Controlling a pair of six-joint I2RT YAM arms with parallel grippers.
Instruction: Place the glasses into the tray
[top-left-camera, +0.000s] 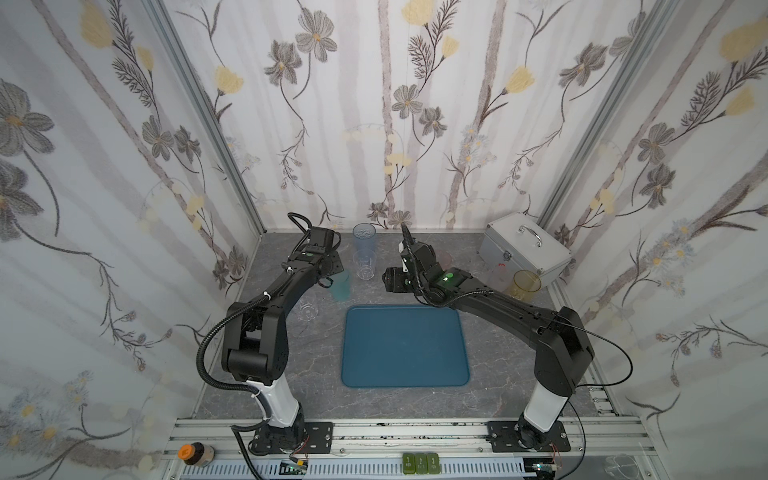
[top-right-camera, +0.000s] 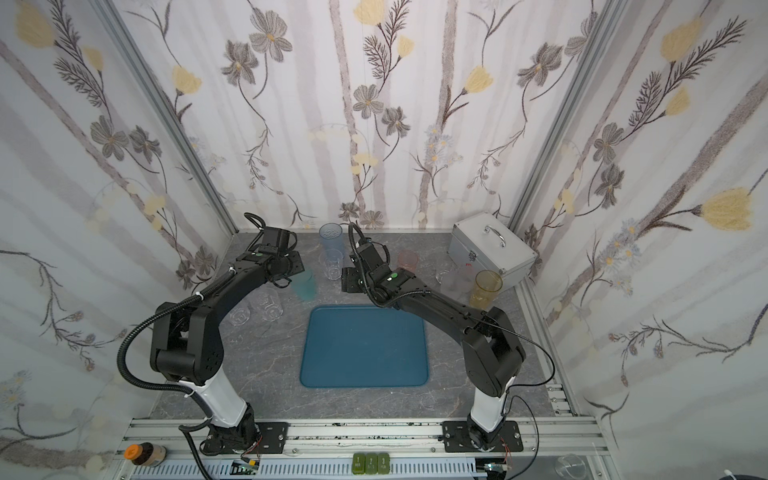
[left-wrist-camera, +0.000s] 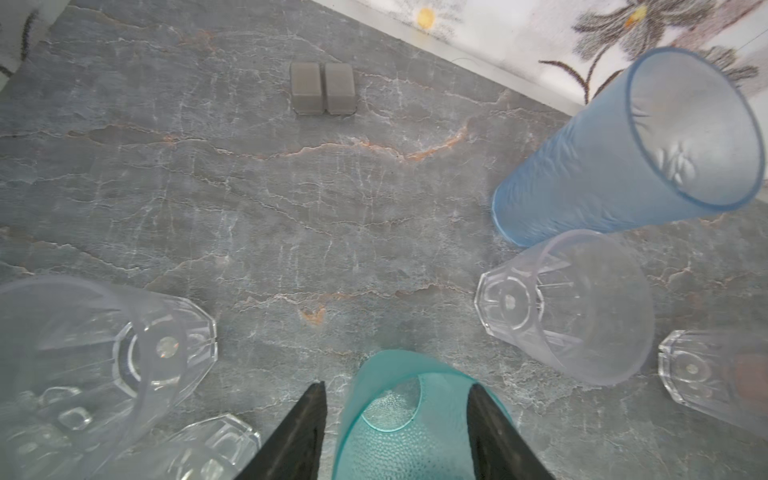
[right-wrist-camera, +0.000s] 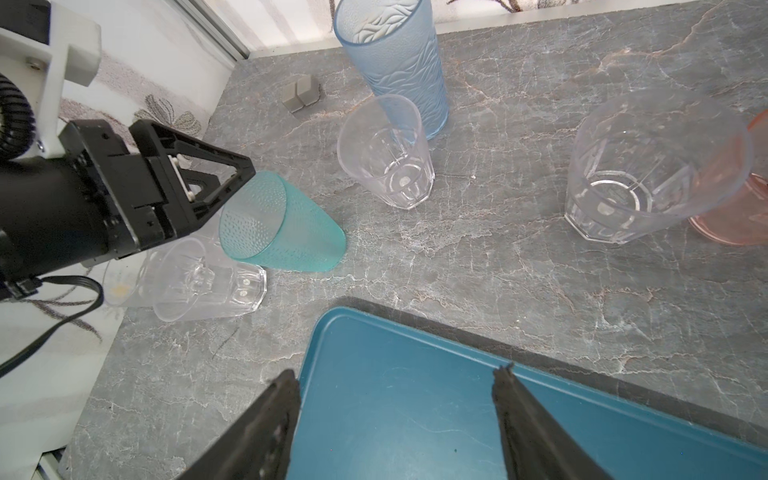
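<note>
My left gripper stands open over the teal glass (right-wrist-camera: 300, 232), one finger overlapping its rim in the left wrist view and the other with a visible gap. In the right wrist view the left fingers hang at that rim, and the glass stands on the table. My right gripper is open and empty above the back part of the blue tray (top-left-camera: 404, 348), which is bare. Behind the tray are a clear glass (right-wrist-camera: 392, 156) and a tall blue glass (right-wrist-camera: 408, 68). Other clear glasses (left-wrist-camera: 188, 348) stand left of the teal one. Another clear glass (right-wrist-camera: 632, 176) overlaps a pink glass (right-wrist-camera: 732, 216).
A silver case (top-left-camera: 525, 248) fills the back right corner, with an amber glass (top-right-camera: 485, 289) before it. Two small grey blocks (left-wrist-camera: 322, 88) lie near the back wall. The right arm crosses above the tray's back right side.
</note>
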